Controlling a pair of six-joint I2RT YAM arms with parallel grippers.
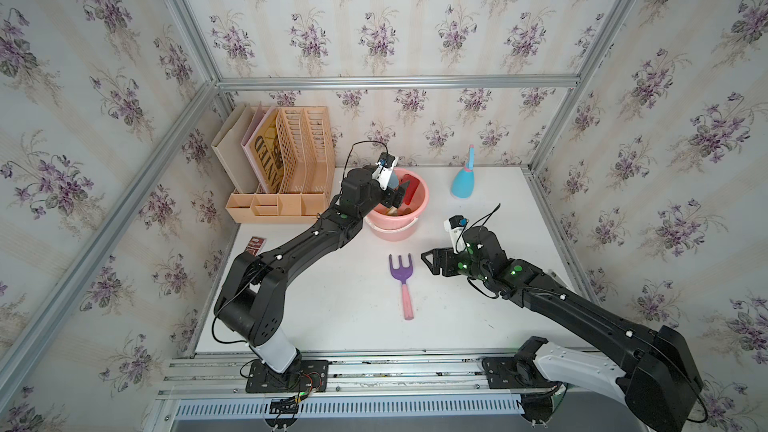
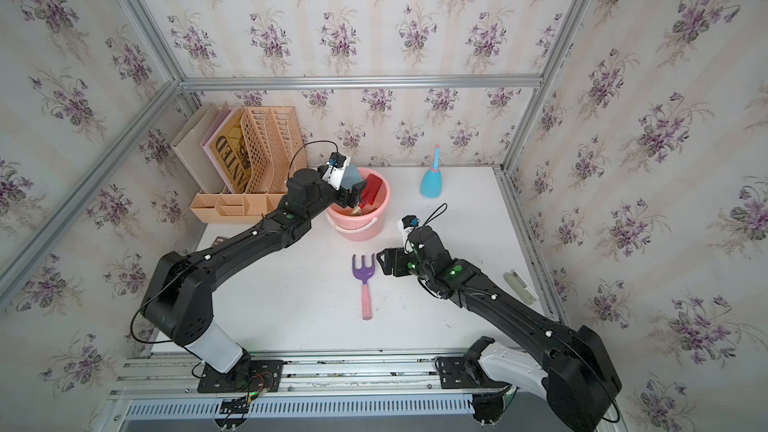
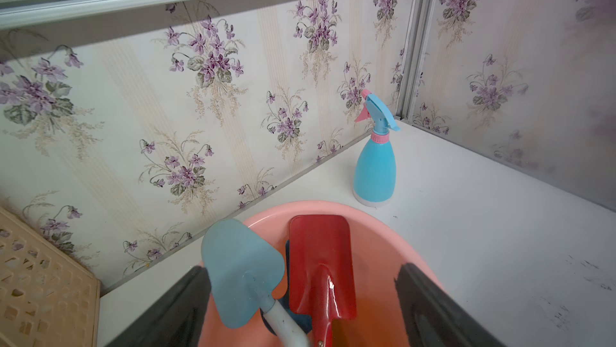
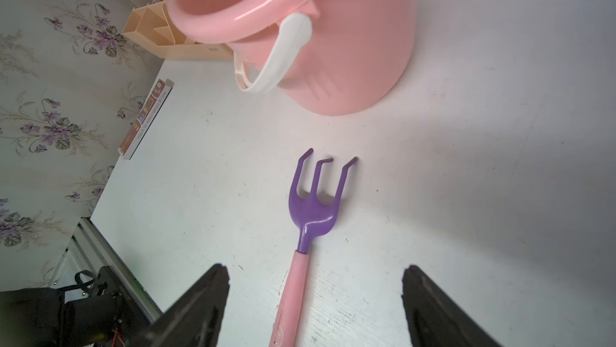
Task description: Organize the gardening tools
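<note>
Inside the pink bucket (image 4: 365, 45) stand a red shovel (image 3: 320, 257) and a blue-grey trowel (image 3: 240, 270), blades up and leaning against its wall. Something dark lies behind them. My left gripper (image 1: 397, 189) is over the bucket's left side, open, its fingers (image 3: 176, 308) wide apart with nothing gripped. A purple hand fork (image 4: 313, 212) with a pink handle lies flat on the table in front of the bucket, tines toward it. My right gripper (image 1: 438, 262) hovers to the right of the fork, open and empty; its fingers (image 4: 199, 308) show low in the right wrist view.
A blue spray bottle (image 3: 375, 170) stands behind and right of the bucket. Back left is a peach rack (image 1: 308, 152) with upright boards and small compartments. A flat printed box (image 4: 146, 119) lies by the left edge. The table's right side is mostly clear.
</note>
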